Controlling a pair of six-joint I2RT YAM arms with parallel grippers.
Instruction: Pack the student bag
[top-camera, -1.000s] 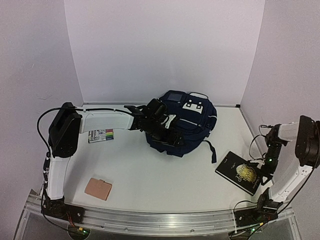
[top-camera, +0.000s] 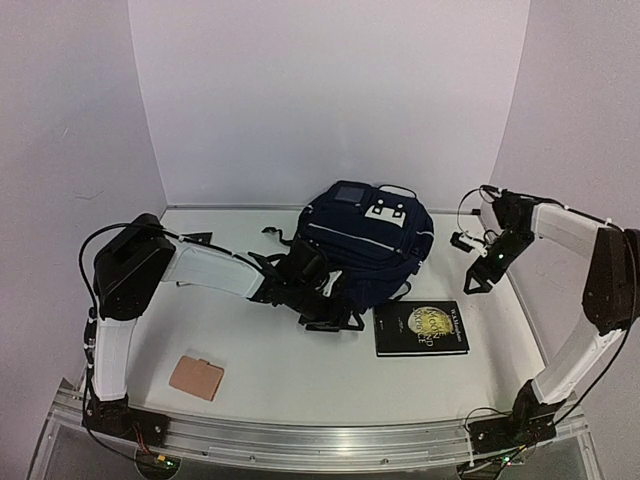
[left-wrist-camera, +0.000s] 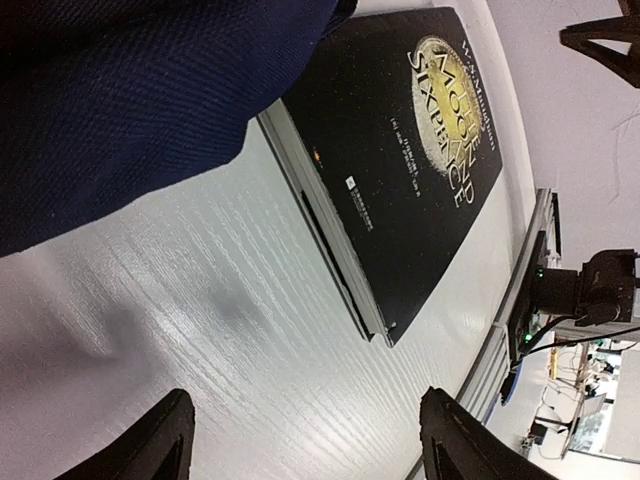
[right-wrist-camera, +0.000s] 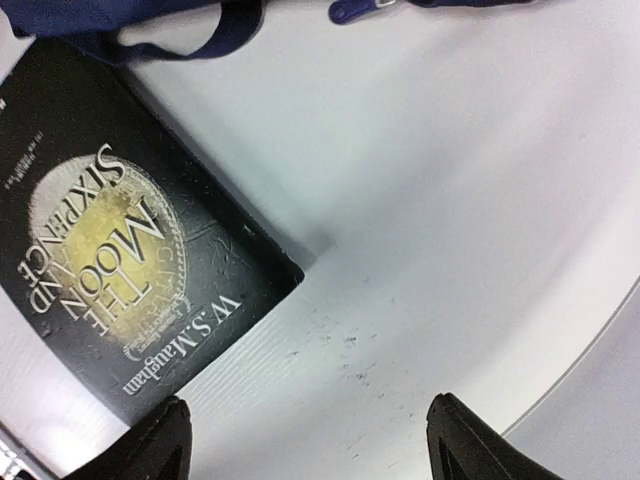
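The navy backpack (top-camera: 365, 230) lies on the white table at the back centre, its bottom end toward the front. A black hardcover book (top-camera: 395, 335) with a gold circle on its cover lies flat just in front of the bag, to the right. Left of the book, by the bag's lower edge, my left gripper (top-camera: 335, 322) is open and empty; in its wrist view the book (left-wrist-camera: 400, 160) and navy cloth (left-wrist-camera: 120, 120) are ahead. My right gripper (top-camera: 477, 284) is beyond the book's right end, open above bare table, the book (right-wrist-camera: 70, 200) left of its fingers.
A tan wallet-like case (top-camera: 196, 377) lies at the front left. A flat box (top-camera: 195, 240) behind the left arm is mostly hidden. The front middle of the table is clear; a metal rail (top-camera: 300, 436) runs along the front edge.
The book has shifted left and turned square to the table's front edge, closer to the bag. My right gripper went left and back; the left one came forward.
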